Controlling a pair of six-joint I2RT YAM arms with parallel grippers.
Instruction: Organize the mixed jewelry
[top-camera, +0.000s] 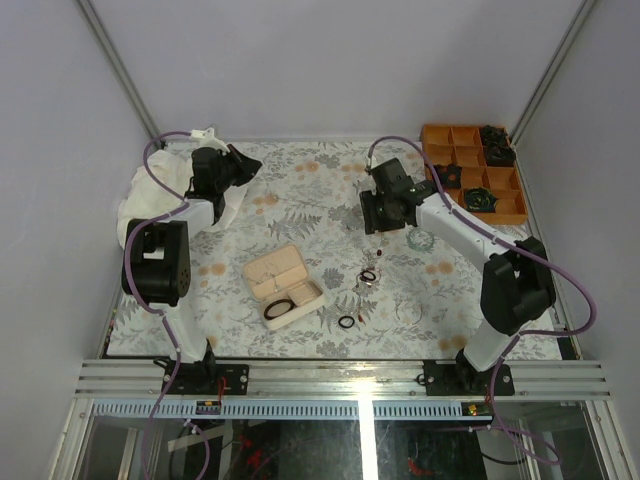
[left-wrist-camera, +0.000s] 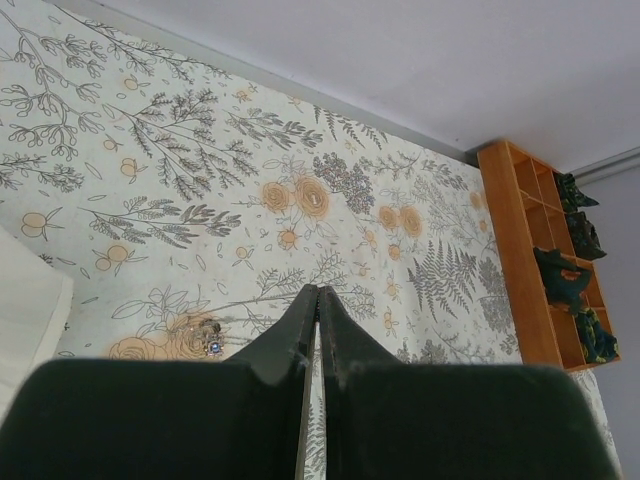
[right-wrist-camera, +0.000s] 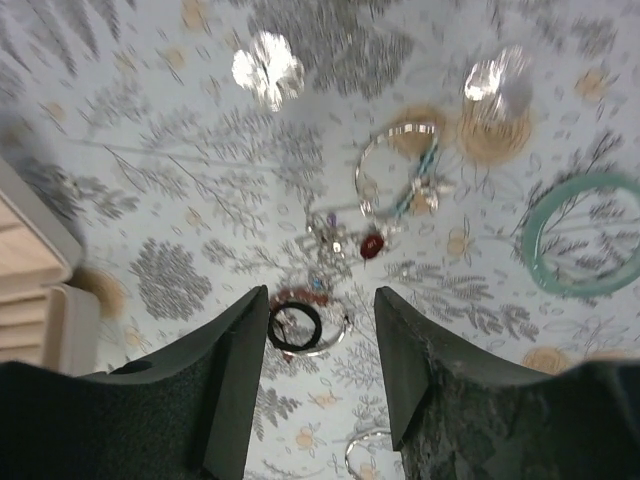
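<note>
Mixed jewelry lies loose mid-table: a black ring, a silver-and-teal bracelet, a dark red piece among small trinkets, and a pale green bangle. An open cream jewelry box holds a dark band at lower left of these. My right gripper hangs over the jewelry, open and empty, pointing down. My left gripper is shut at the upper left, beside white cloth, with nothing visible between its fingers.
An orange compartment tray with dark green items stands at the back right. A white cloth covers the far left. The back middle of the table is clear.
</note>
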